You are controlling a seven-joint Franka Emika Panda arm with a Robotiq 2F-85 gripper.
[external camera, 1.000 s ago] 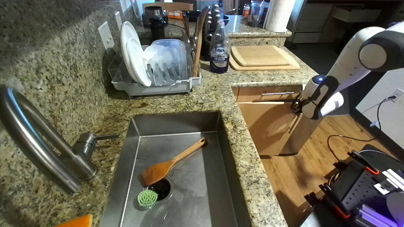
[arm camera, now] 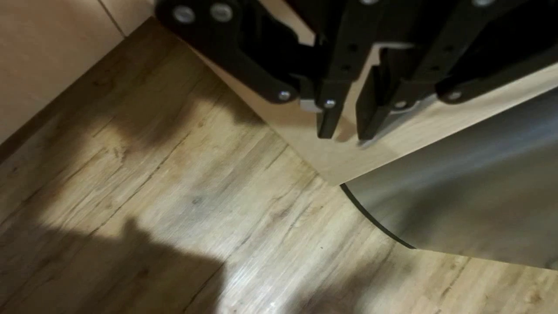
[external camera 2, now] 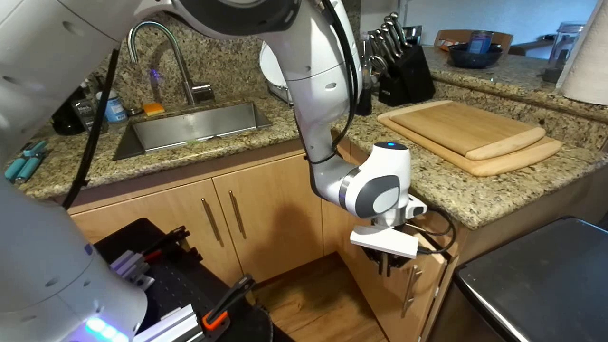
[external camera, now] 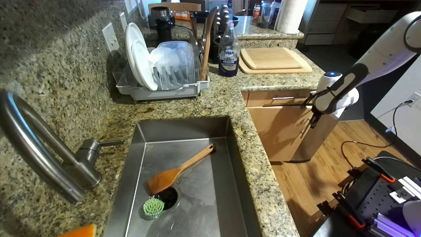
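Observation:
My gripper points down by the lower cabinet door (external camera 2: 365, 285), under the counter's corner. Its two dark fingers stand a narrow gap apart, and pale wood shows through that gap. The door's metal bar handle (external camera 2: 410, 290) appears just to the right of the fingers in exterior view 2. In the wrist view, a strip of the handle (arm camera: 384, 131) runs behind the right finger. Whether the fingers touch or grip it is not clear. The door stands slightly ajar, its top edge showing beside the gripper. From exterior view 1, the gripper (external camera: 314, 120) looks small and dark against the door.
A steel bin (external camera 2: 536, 273) stands close on the door's right. Above are the granite counter edge (external camera 2: 456, 199) and two stacked cutting boards (external camera 2: 473, 134). The sink (external camera: 189, 170) holds a wooden spatula (external camera: 173, 175) and a green brush (external camera: 153, 207). Wood floor (arm camera: 209, 209) lies open below.
The arm's links have shifted, and the wrist has risen slightly in exterior view 1. The gripper's dark tip now shows below the wrist, near the handle. The sink items have not moved.

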